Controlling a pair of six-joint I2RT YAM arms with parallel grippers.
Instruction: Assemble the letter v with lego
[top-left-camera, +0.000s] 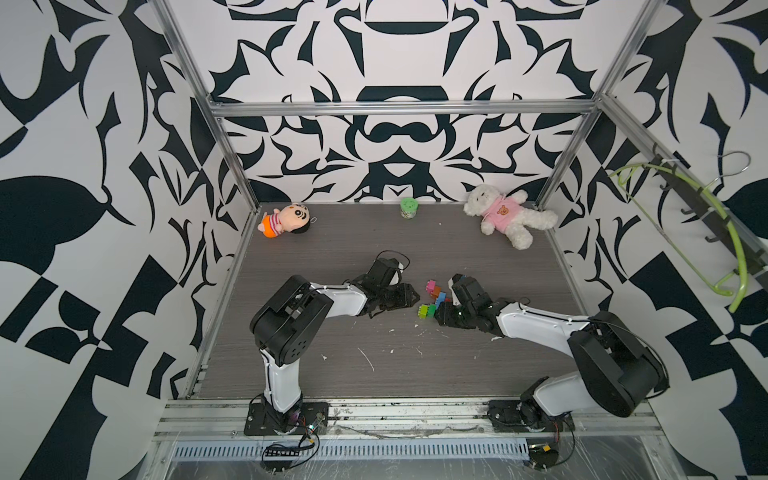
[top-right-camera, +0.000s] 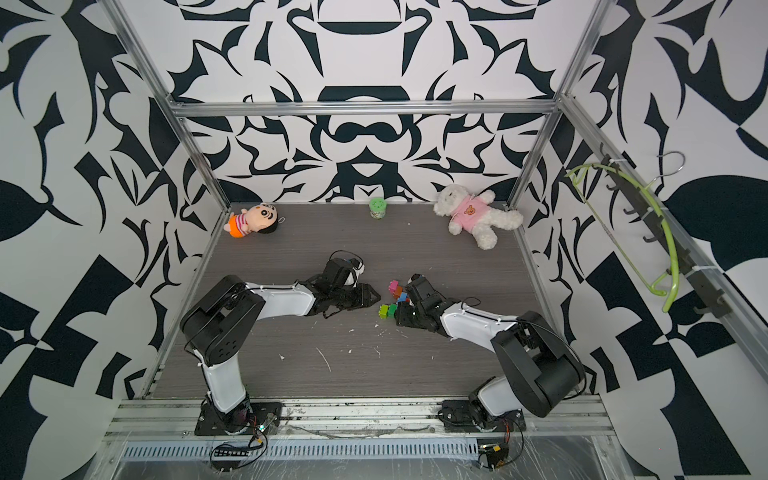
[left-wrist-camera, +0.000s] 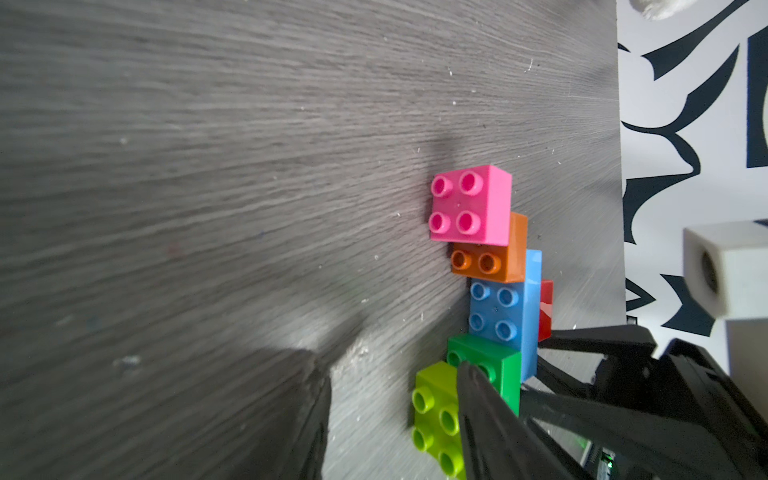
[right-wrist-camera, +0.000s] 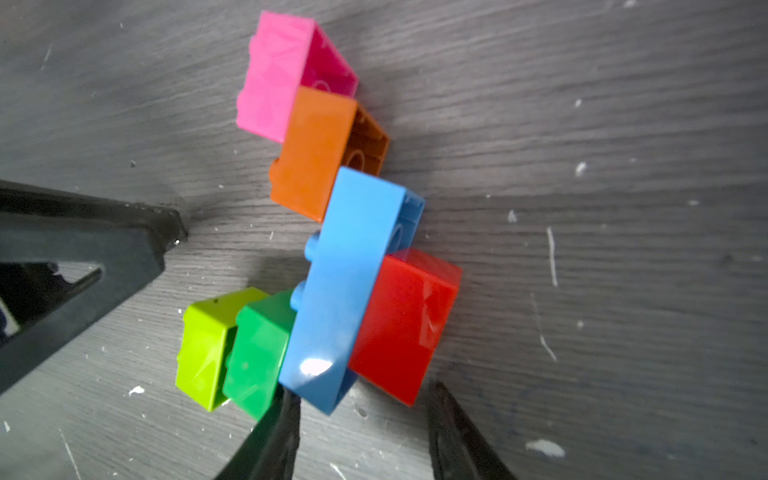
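Note:
Lego bricks lie grouped in a bent row on the dark table between both grippers: pink (left-wrist-camera: 470, 204), orange (left-wrist-camera: 489, 252), blue (left-wrist-camera: 504, 312), red (right-wrist-camera: 404, 324), green (right-wrist-camera: 257, 352) and lime (right-wrist-camera: 201, 352). Red sits against blue's side. My left gripper is open, its fingers just left of the lime brick with nothing between them. My right gripper stands open just beside the blue and red bricks, near their lower ends in its wrist view. Whether any bricks are joined is unclear.
At the back are a doll (top-left-camera: 284, 221), a green-lidded container (top-left-camera: 408, 208) and a white teddy bear (top-left-camera: 508, 216). A green hanger (top-left-camera: 736, 256) hangs on the right wall rail. The table's left and middle front are clear.

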